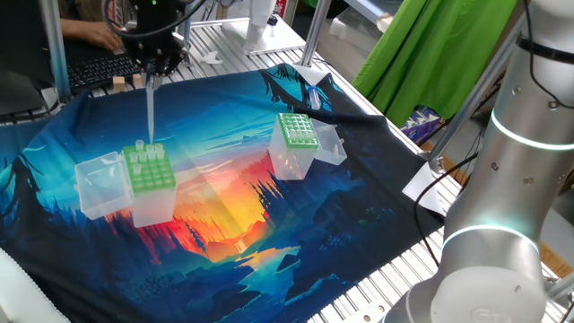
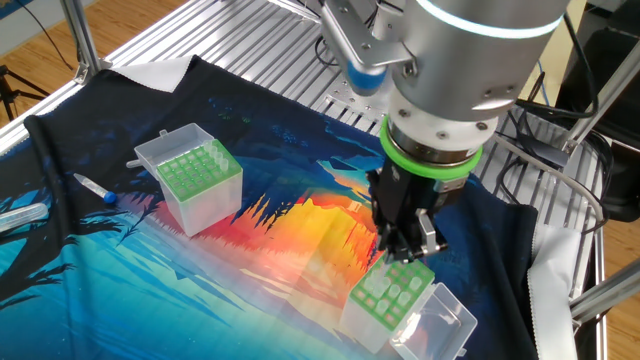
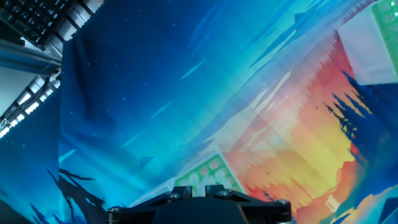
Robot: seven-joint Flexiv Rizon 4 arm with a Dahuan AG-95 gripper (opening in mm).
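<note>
A long translucent pipette tip (image 1: 151,112) hangs point down from my gripper (image 1: 153,75), which is shut on its upper end. Its lower end reaches the back edge of the left box's green rack (image 1: 160,176); whether it touches cannot be told. Several clear tips (image 1: 139,155) stand in that rack's back part, its front holes looking empty. In the second exterior view my gripper (image 2: 420,245) is over the same box (image 2: 362,325), hiding the held tip. The wrist view shows the fingers from behind, with the green rack (image 3: 211,174) just beyond them.
A second box (image 1: 291,161) with a green rack stands apart, its lid open behind it. The first box's open lid (image 1: 103,186) lies at its side. A blue-capped tube (image 2: 95,188) lies on the cloth. Bare cloth separates the boxes.
</note>
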